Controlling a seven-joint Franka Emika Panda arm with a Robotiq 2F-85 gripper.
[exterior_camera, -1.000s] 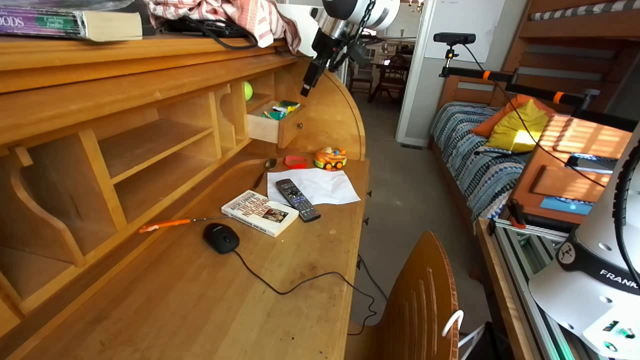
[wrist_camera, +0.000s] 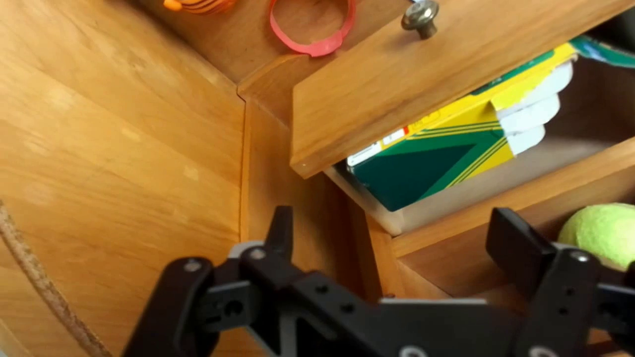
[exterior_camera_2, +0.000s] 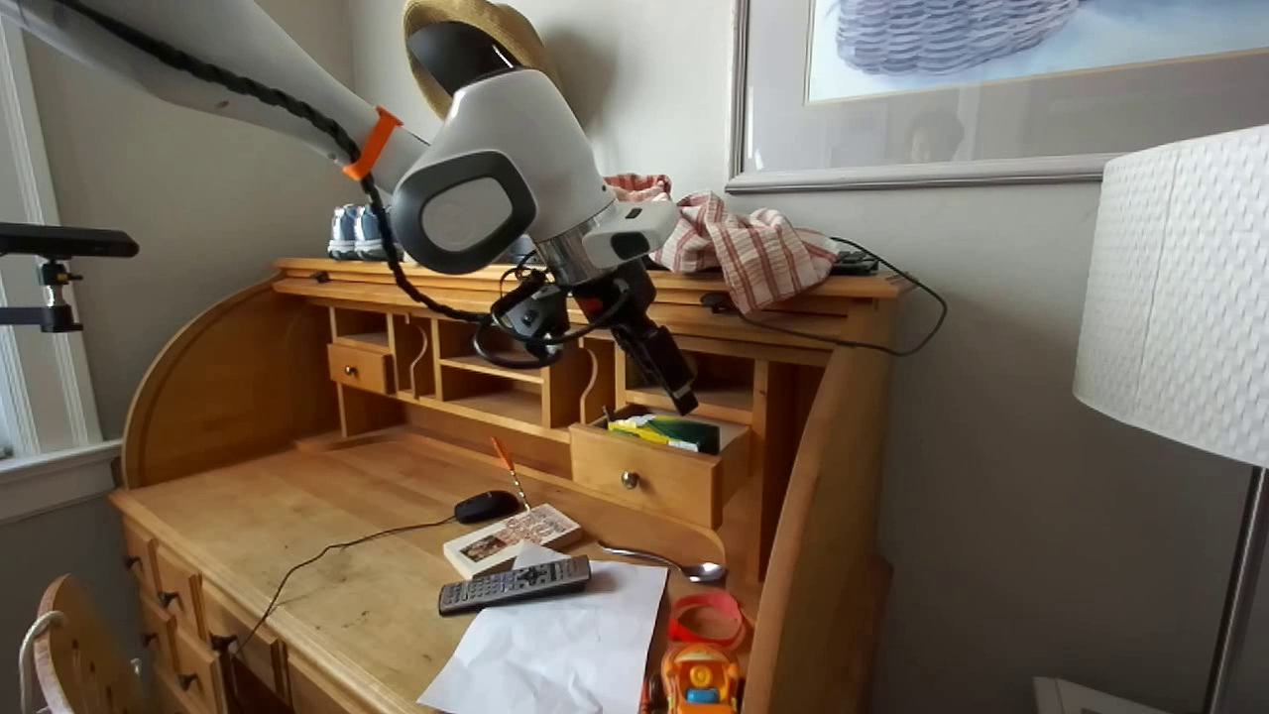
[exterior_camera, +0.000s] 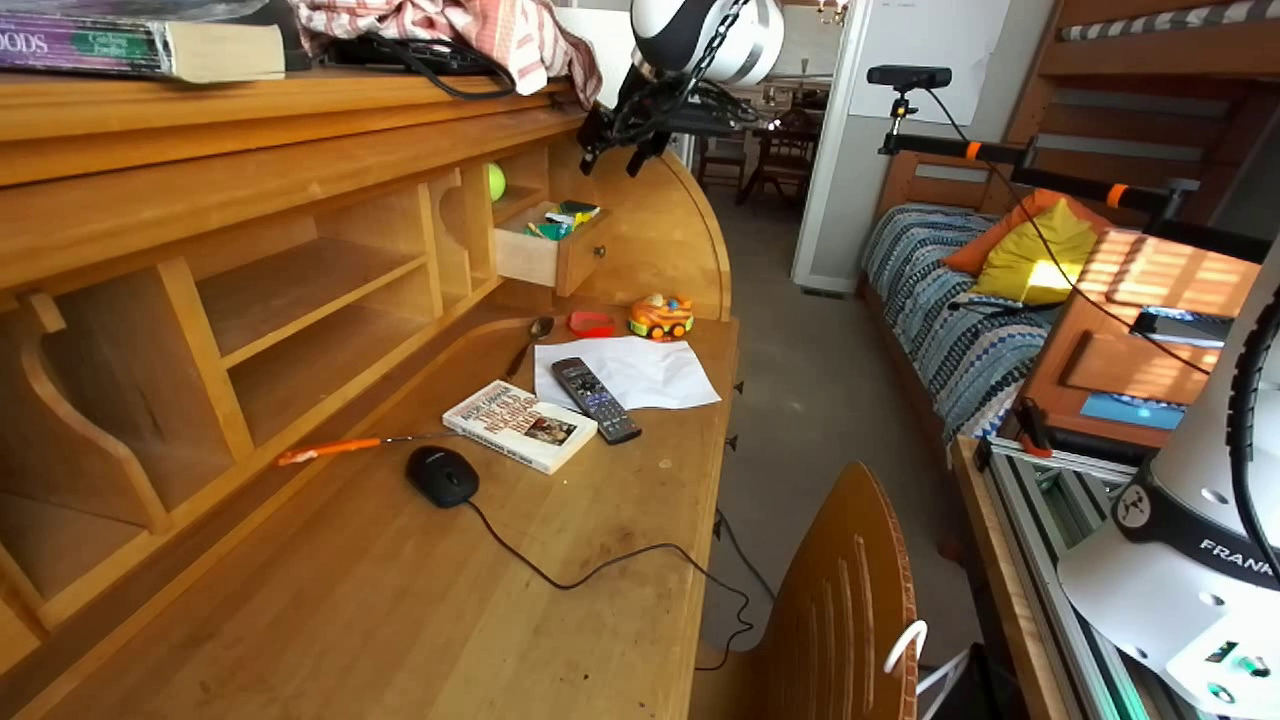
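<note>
My gripper is open with nothing between its fingers, hanging above the small pulled-out drawer (exterior_camera_2: 643, 472) of the roll-top desk. Inside that drawer lies a green and yellow crayon box (wrist_camera: 440, 148), its torn end showing white. In the wrist view, the drawer front with its metal knob (wrist_camera: 420, 18) lies beyond the fingertips, and the fingers are apart from drawer and box. A yellow-green tennis ball (wrist_camera: 604, 233) sits in the cubby behind, near the right finger. From the side, the gripper (exterior_camera: 620, 162) appears above and in front of the drawer.
Below the drawer, the desktop holds a red ring (exterior_camera_2: 707, 619), an orange toy car (exterior_camera_2: 701, 679), a spoon (exterior_camera_2: 702, 572), paper (exterior_camera_2: 571, 643), a remote (exterior_camera_2: 514, 585), a book (exterior_camera_2: 512, 539) and a mouse (exterior_camera_2: 487, 507). The curved desk side (exterior_camera: 672, 228) stands close to the gripper.
My gripper has turned and shifted slightly to the left in exterior view 1, with both fingers now showing. The drawer and the desktop objects have not moved.
</note>
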